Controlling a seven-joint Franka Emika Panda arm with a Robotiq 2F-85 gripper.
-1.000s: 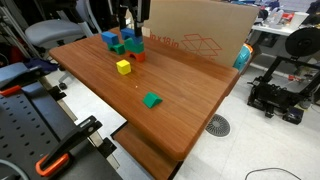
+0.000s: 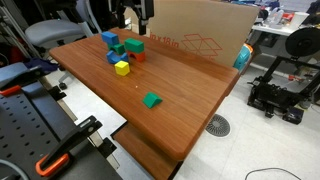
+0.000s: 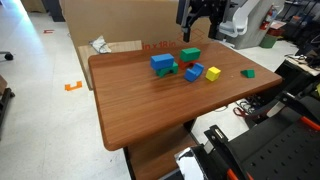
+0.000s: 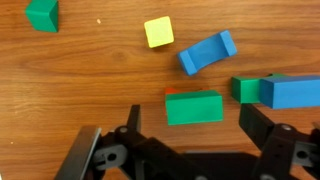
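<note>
My gripper is open above a green block, with one finger to each side of it and nothing held. In exterior view 2 the green block rests on a red block, clear below the gripper. Nearby, a blue block lies on top of a green one. Another blue block and a yellow block sit apart on the table. A further green block lies alone closer to the table's middle.
The wooden table is bare over much of its surface. A cardboard panel stands along its far edge. Black equipment occupies the side nearest exterior view 1.
In exterior view 1 the gripper's fingers now stand higher than before, leaving the green block on the red one in plainer view. The loose blocks on the table appear unmoved, except a blue one that now lies beside the yellow block.
</note>
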